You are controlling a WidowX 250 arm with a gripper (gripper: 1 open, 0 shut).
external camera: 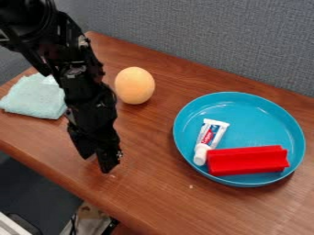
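Note:
My black gripper [103,156] reaches down over the left part of the wooden table, near its front edge, its tips low by the surface; whether anything is between its fingers is hidden. To its right is a blue plate [240,115] holding a toothpaste tube [211,136] and a red object [249,160]. An egg-shaped tan object [135,84] stands behind the gripper, and a folded light blue cloth [33,95] lies to its left.
The table [166,207] is clear between gripper and plate and at the front. A grey fabric panel [221,41] runs along the back.

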